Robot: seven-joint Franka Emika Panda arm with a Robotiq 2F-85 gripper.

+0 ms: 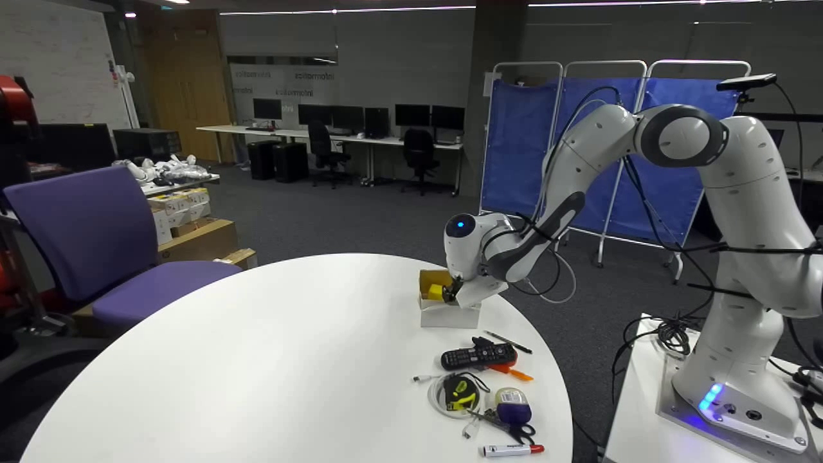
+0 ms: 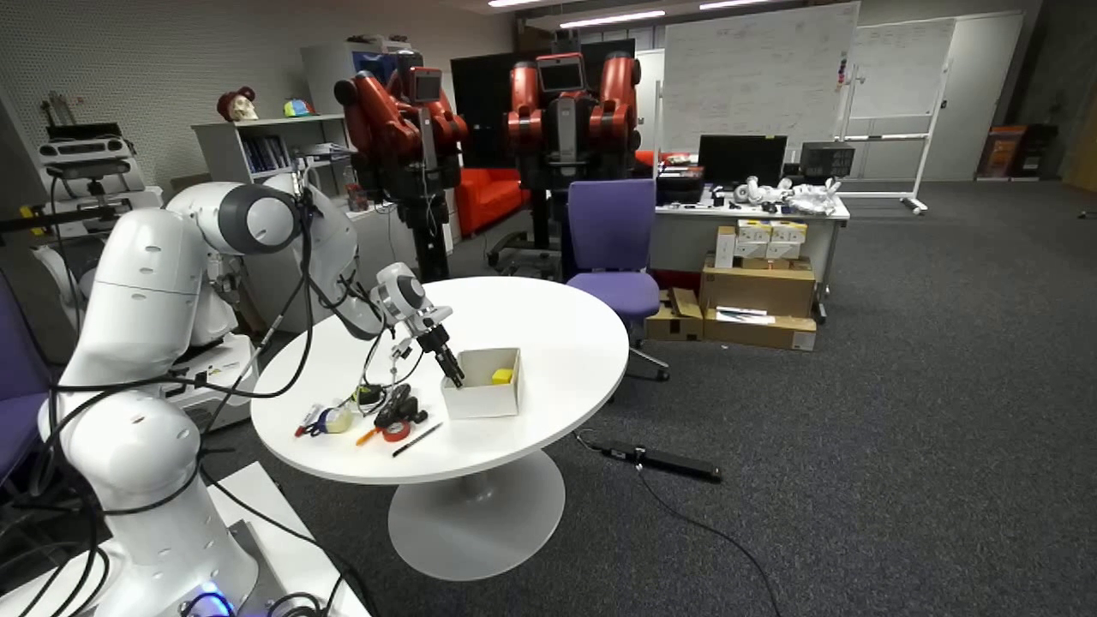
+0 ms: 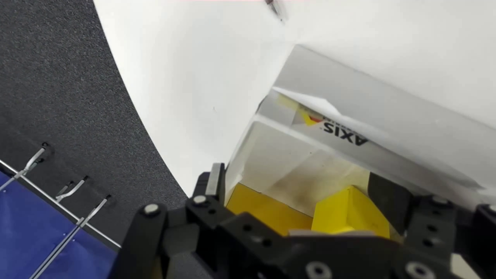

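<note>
A small white open-topped box stands near the table's right side in exterior view 1. Inside it lies a yellow block, well clear in the wrist view, beside the box's brownish-yellow inner surface. My gripper points down at the box in exterior view 2. Its fingers are apart, with one finger dipping into the box by the block. The other finger is at the box's edge; whether it is inside or outside the wall I cannot tell. Nothing is gripped.
Near the box lie a black remote, a pen, a tape measure, scissors and a red-capped marker. The table's left and middle are bare. Its edge runs close behind the box.
</note>
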